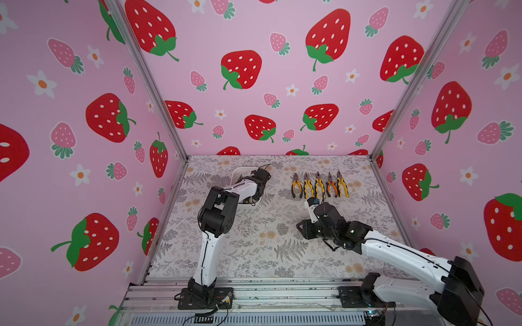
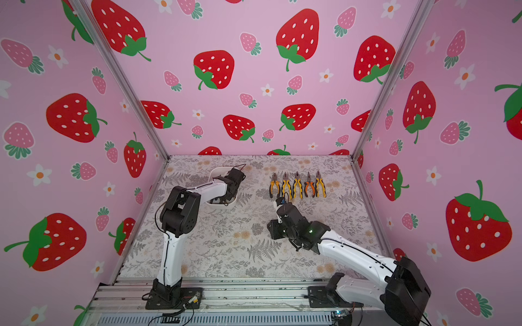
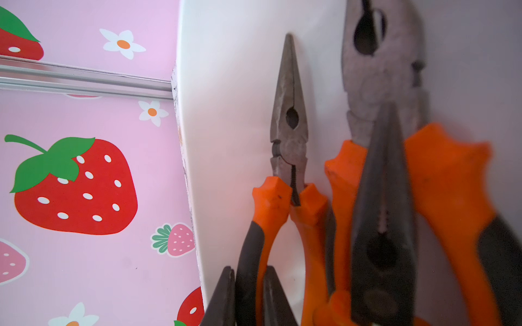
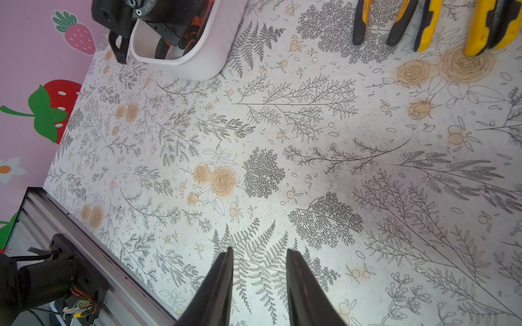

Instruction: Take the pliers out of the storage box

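The white storage box [image 1: 238, 175] stands at the left back of the table, with my left gripper reaching down into it. In the left wrist view its fingers are shut on one black-and-orange handle of the long-nose pliers [image 3: 291, 130], which lie along the box wall. Beside these rest orange-handled pliers with a broader head [image 3: 380, 76], partly covered by dark-nosed pliers [image 3: 383, 271] in front. Over bare table, my right gripper is open, nothing between its fingers.
Several pliers with yellow or orange handles lie in a row [image 1: 319, 184] at the back right. Patterned table between the box and the right arm is clear. The left arm hides part of the box in the top views.
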